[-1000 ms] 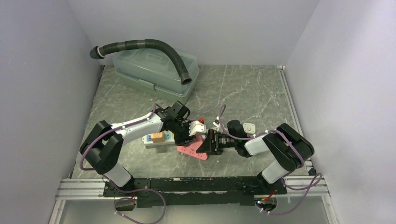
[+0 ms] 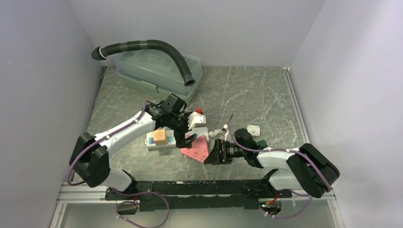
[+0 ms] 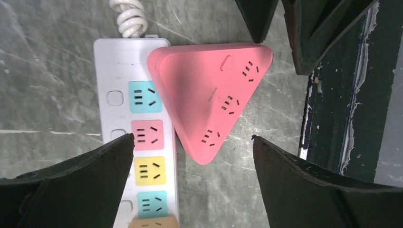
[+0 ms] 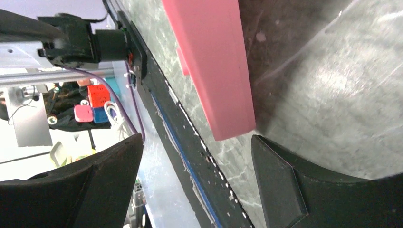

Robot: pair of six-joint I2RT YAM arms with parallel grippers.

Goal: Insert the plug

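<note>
A pink triangular block with socket holes (image 3: 209, 95) lies tilted against the end of a white power strip (image 3: 111, 85) in the left wrist view. From above, my left gripper (image 2: 186, 142) is over the strip and block. Its fingers (image 3: 81, 180) stand wide apart with only air between them, so it is open. My right gripper (image 2: 218, 152) is low at the block's right end. In the right wrist view a narrow end of the pink block (image 4: 223, 80) points toward the gap between its parted fingers, with neither seen clamped on it.
An orange-tan block (image 2: 160, 137) sits on the strip's left part. A white socket piece (image 2: 254, 129) lies to the right. At the back left stands a lidded green box (image 2: 157, 76) under a black hose (image 2: 166, 47). The back right table is clear.
My left gripper has drawn back left and up from the pink block, leaving more of it in sight. The right arm has swung lower, its elbow toward the front right.
</note>
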